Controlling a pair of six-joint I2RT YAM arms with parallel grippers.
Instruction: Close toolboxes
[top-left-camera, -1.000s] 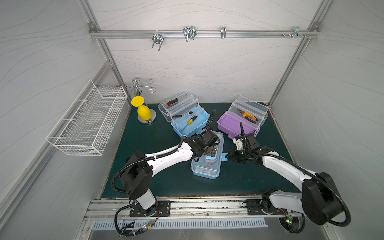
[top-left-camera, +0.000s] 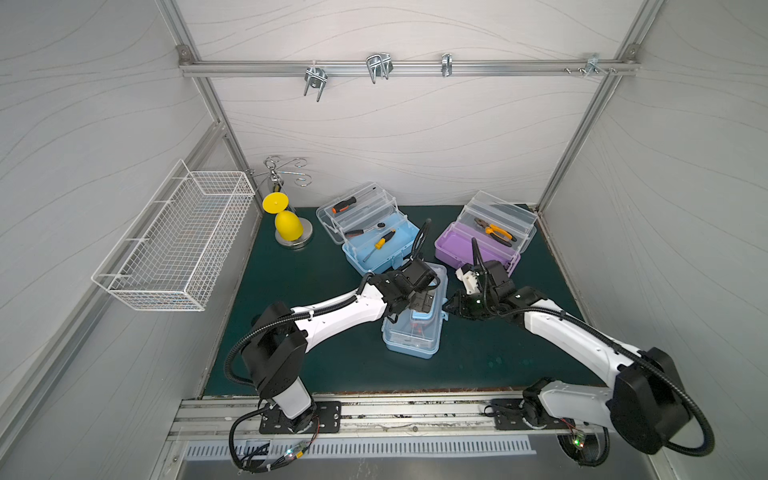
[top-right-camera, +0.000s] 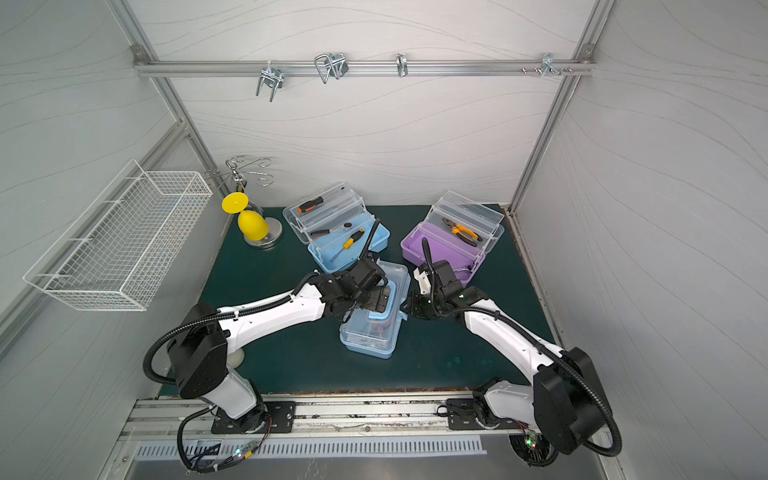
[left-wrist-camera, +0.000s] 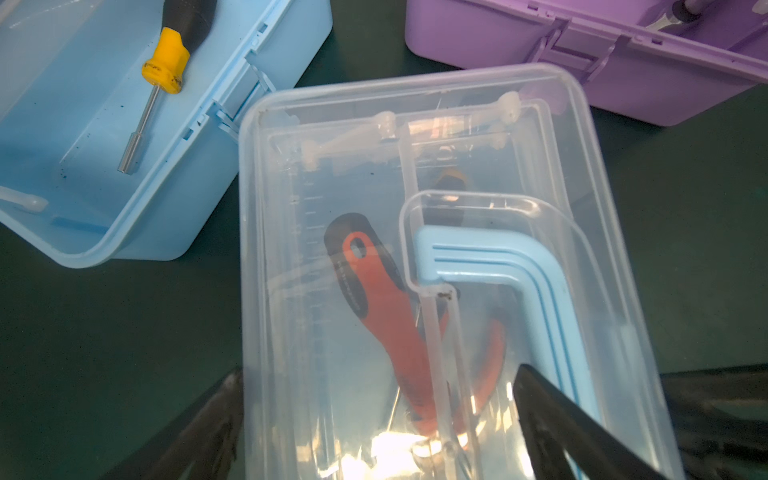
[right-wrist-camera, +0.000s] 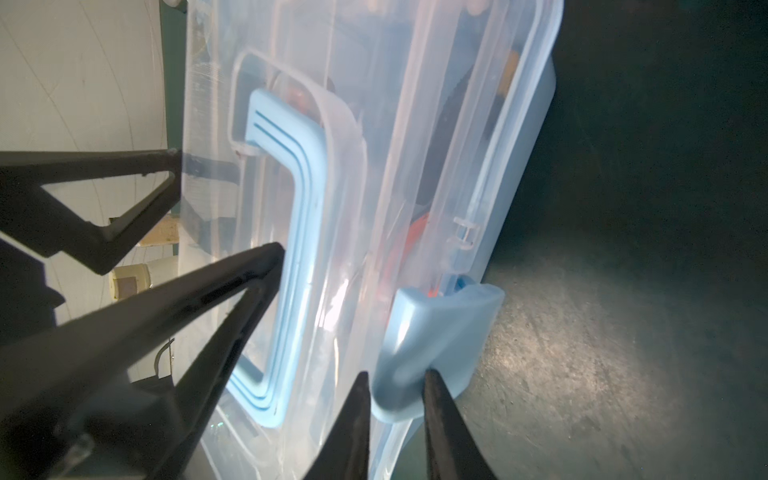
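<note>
A blue toolbox with a clear lid, shut down over tools, lies front centre. My left gripper is over its lid, fingers apart on either side of the lid's middle in the left wrist view. My right gripper is at the box's right side, shut on the light blue latch, which stands along the lid's edge. Behind stand an open blue toolbox with screwdrivers and an open purple toolbox with pliers in its lid.
A wire basket hangs on the left wall. A metal stand with yellow items is at the back left. Bare dark table lies left and front right of the boxes.
My right gripper has moved slightly up and left toward the box, and the latch that stuck out sideways is now raised closer against it. The left arm has not visibly moved.
</note>
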